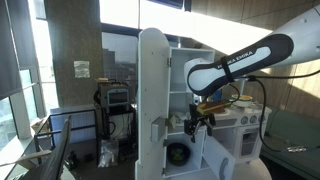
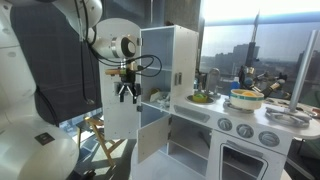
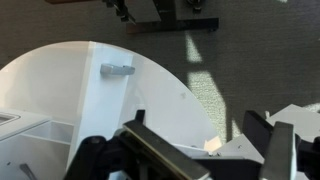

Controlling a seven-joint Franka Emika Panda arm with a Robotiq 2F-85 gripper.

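The gripper hangs beside the white cabinet in exterior view 1, in front of its shelves. In exterior view 2 the gripper points down before the tall cabinet door, its fingers apart. From the wrist, black fingers stand at either side of a wide gap, and nothing shows held between them. A white cabinet door stands wide open. Below the gripper is a lower door, also swung open. A white panel with a grey handle shows left of the gripper in the wrist view; contact cannot be made out.
A dark pan lies in the cabinet's lower compartment. On the counter stand a yellow-and-white pot and a bowl with yellow items. Dark floor is visible beyond the white surfaces. A metal railing stands at the left.
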